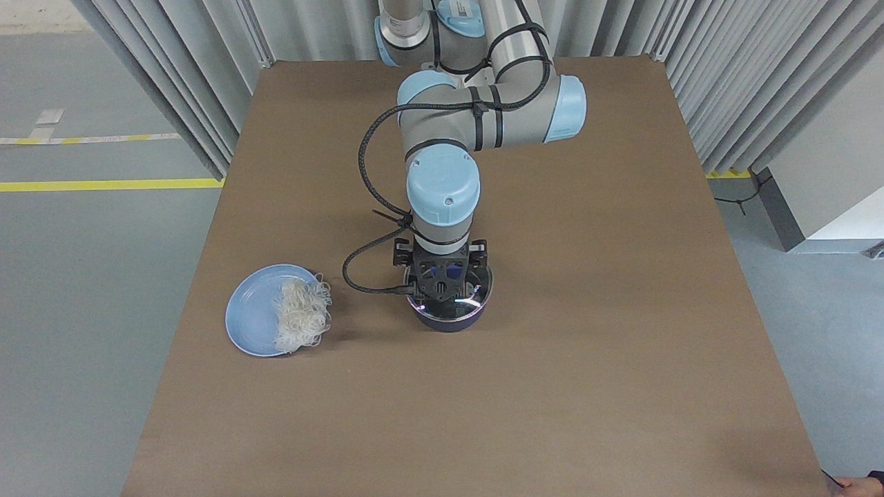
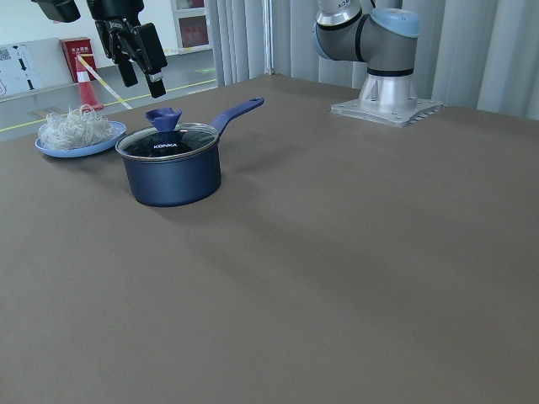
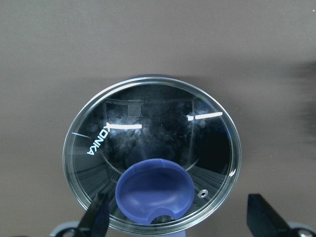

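A dark blue saucepan (image 2: 173, 181) with a glass lid (image 3: 148, 123) sits on the brown table. The lid's blue knob (image 3: 154, 192) lies low in the wrist view, between the fingertips of my gripper. In the left view the gripper (image 2: 143, 77) is open above the pot, its fingers clear of the lid. From the front, the gripper body hides much of the lid. A blue plate (image 1: 253, 310) with white noodle-like strands (image 1: 302, 313) lies to the left of the pot in the front view.
The table (image 1: 580, 373) is clear around the pot and plate. The pot handle (image 2: 244, 108) points toward the arm's base (image 2: 386, 105). A person's hand (image 1: 858, 485) shows at the bottom right edge in the front view.
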